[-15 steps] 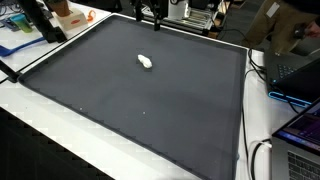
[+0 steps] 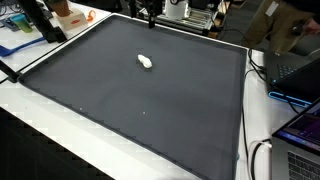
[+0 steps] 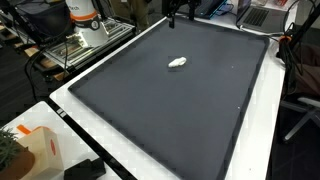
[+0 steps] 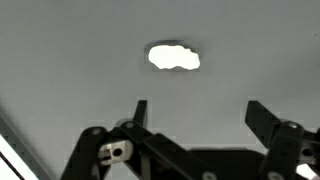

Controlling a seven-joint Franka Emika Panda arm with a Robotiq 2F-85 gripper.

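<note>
A small white elongated object (image 2: 145, 61) lies alone on the dark grey mat (image 2: 140, 110). In exterior view 2 the same white object (image 3: 177, 62) is toward the far part of the mat, and what it is exactly cannot be told. The wrist view looks down on the white object (image 4: 174, 57), which lies beyond my gripper. My gripper stands open, its two dark fingers wide apart with only bare mat between them. Fingers and object do not touch.
Several items, among them a tan box, stand off the mat's near left corner in exterior view 2. Laptops (image 2: 293, 155) and cables lie along the right side in exterior view 1. Most of the mat is free.
The white object stays where it was. At the top of exterior view 1, the dark gripper end shows slightly less than before.
</note>
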